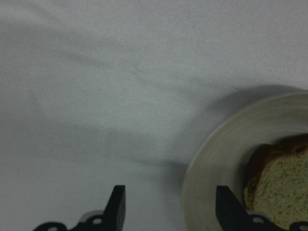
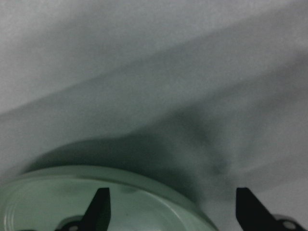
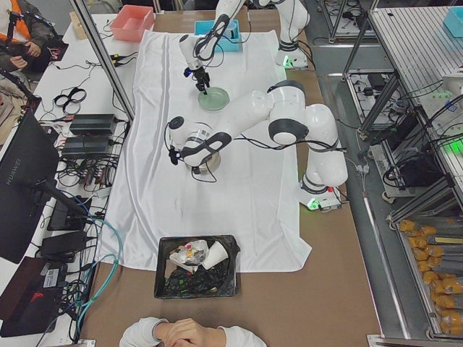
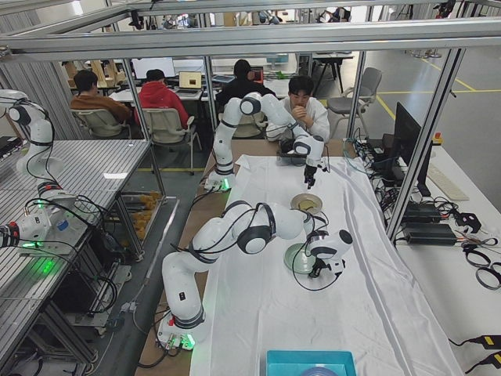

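A slice of bread (image 1: 279, 187) lies on a beige plate (image 1: 211, 159), mostly hidden under the arm in the camera left view. My left gripper stands open above the plate's edge, the bread beside one finger, nothing between the fingers but cloth and rim below. A green plate (image 3: 215, 101) lies farther along the table. My right gripper is open over this plate's rim, with nothing held.
A blue bin (image 4: 309, 360) stands at one end of the white cloth (image 3: 202, 224), a black lined bin (image 3: 163, 267) with rubbish at the other, where a seated person's hands rest. The cloth between is largely clear.
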